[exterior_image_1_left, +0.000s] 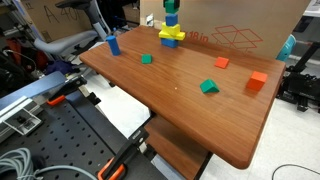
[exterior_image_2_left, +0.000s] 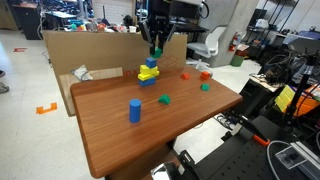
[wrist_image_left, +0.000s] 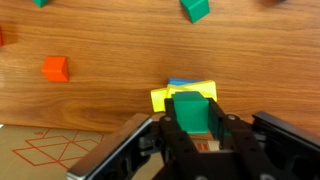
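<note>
A small stack stands near the back of the table: a blue base (exterior_image_2_left: 149, 82), a yellow layer (exterior_image_2_left: 148, 72) and a blue block (exterior_image_2_left: 152, 62) on top. My gripper is shut on a green block (wrist_image_left: 190, 110), which is right over the stack in the wrist view. In exterior view 2 the green block (exterior_image_2_left: 155, 51) hangs close above the upper blue block; whether they touch, I cannot tell. From above, the green block hides most of the stack, leaving yellow edges and a blue strip showing.
An upright blue cylinder (exterior_image_2_left: 135, 110) stands apart from the stack. Loose green pieces (exterior_image_1_left: 209, 87) lie on the table, with an orange cube (exterior_image_1_left: 257, 80) and a flat orange piece (exterior_image_1_left: 221, 62). A cardboard panel (exterior_image_1_left: 235, 25) borders the back. The table's front is clear.
</note>
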